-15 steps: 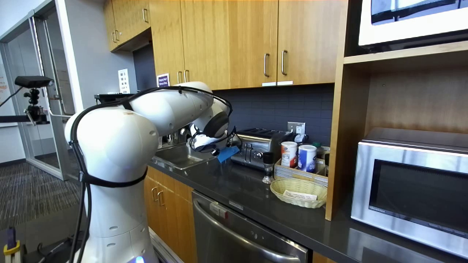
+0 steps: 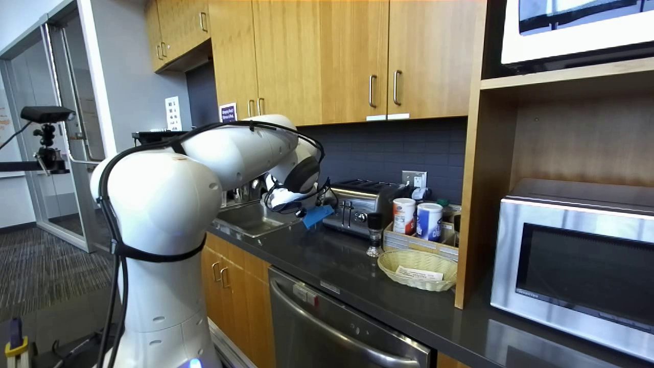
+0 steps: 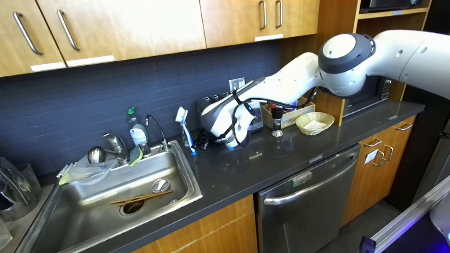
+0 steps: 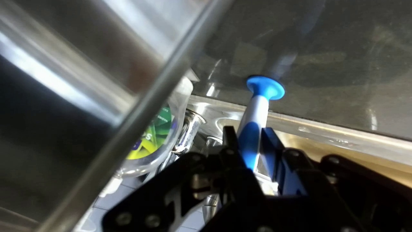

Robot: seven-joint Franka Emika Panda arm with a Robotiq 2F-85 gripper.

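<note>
A dish brush with a blue and white handle (image 3: 188, 133) stands nearly upright at the sink's back right corner, its white bristle head at the top. My gripper (image 3: 201, 141) reaches it from the right. In the wrist view, the gripper has its two dark fingers on either side of the blue part of the brush handle (image 4: 249, 139), shut on it. The handle's round blue end (image 4: 265, 87) points toward the dark counter; whether it touches the surface I cannot tell. My arm hides the gripper in exterior view 1.
A steel toaster (image 2: 358, 205) stands close behind my wrist. The sink (image 3: 192, 179) lies to the left, with a soap bottle (image 3: 138, 134) and faucet (image 3: 118, 147) behind it. A pepper grinder (image 3: 276, 122) and wicker basket (image 3: 310, 128) stand farther right. The front counter is clear.
</note>
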